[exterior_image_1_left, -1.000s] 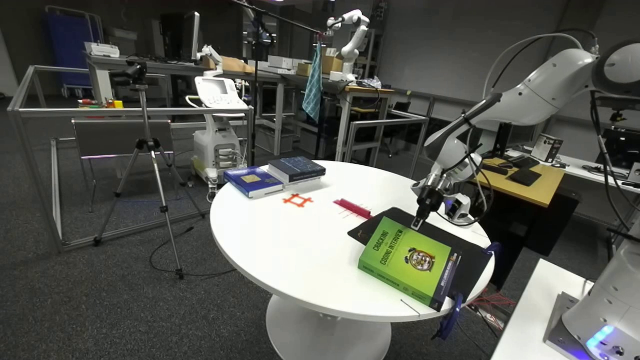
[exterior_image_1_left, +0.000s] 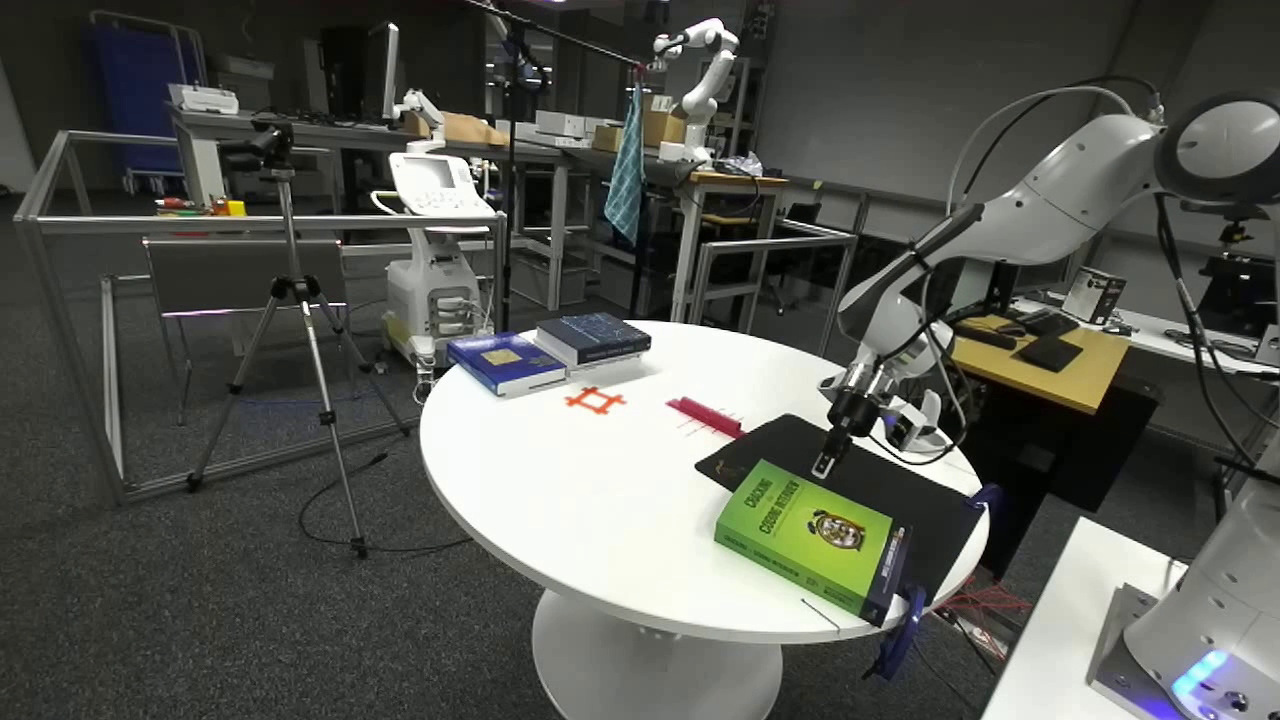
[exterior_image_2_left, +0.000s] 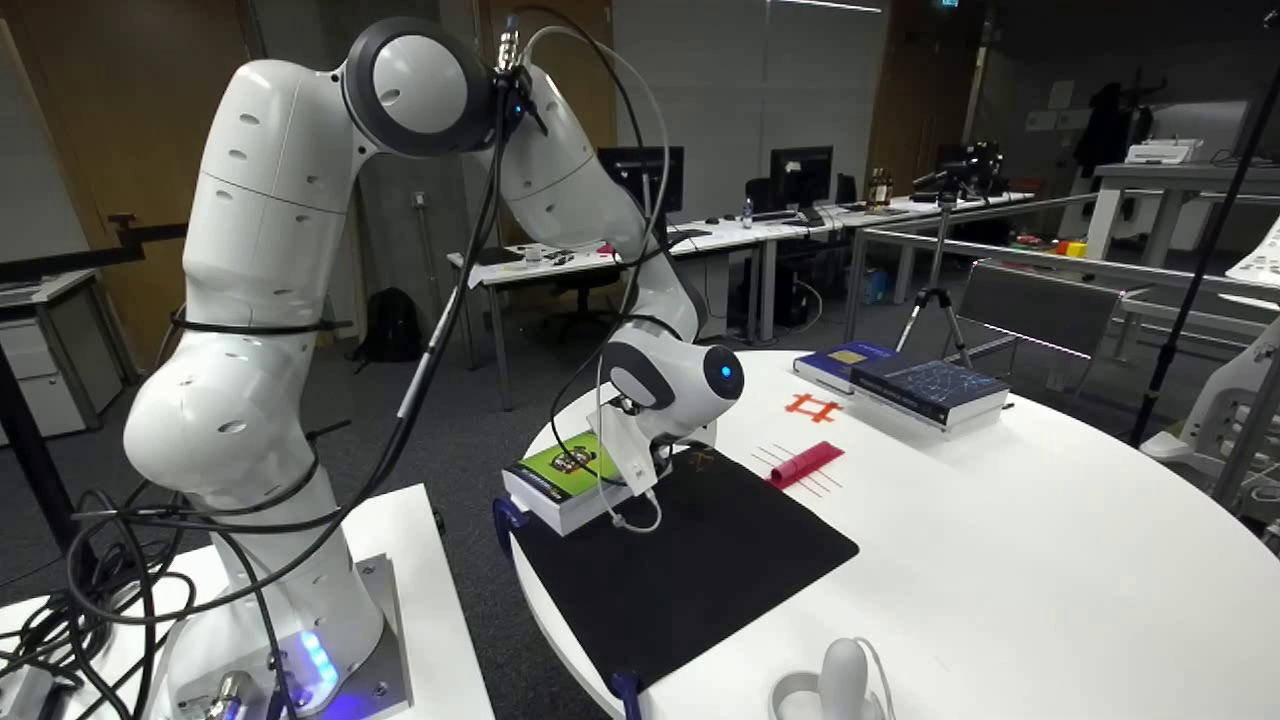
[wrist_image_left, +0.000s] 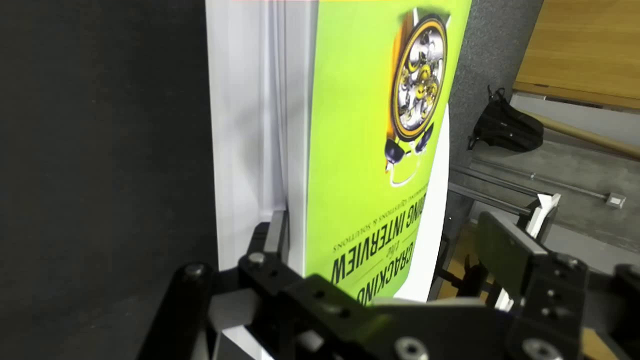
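Note:
A thick green book (exterior_image_1_left: 798, 546), its cover showing a clock picture, lies at the table's near edge, partly on a black mat (exterior_image_2_left: 708, 564). In exterior view 1 my gripper (exterior_image_1_left: 825, 461) points down at the book's far long edge. The wrist view has the fingers of my gripper spread wide apart. One fingertip (wrist_image_left: 276, 231) is against the page edges, at a narrow gap between the pages of the book (wrist_image_left: 354, 150). The other finger (wrist_image_left: 510, 252) stands apart, off the cover's side. In exterior view 2 the hand hides the fingertips.
A red strip (exterior_image_1_left: 710, 416) and an orange grid shape (exterior_image_1_left: 595, 400) lie farther back on the white table (exterior_image_1_left: 576, 480). Two dark blue books (exterior_image_1_left: 594, 337) sit at the far left. Blue clamps (exterior_image_1_left: 900, 636) grip the table edge. The table's middle is clear.
The book's upper part, tilted up a second ago, has come down flatter. My gripper has moved slightly left and down in exterior view 1.

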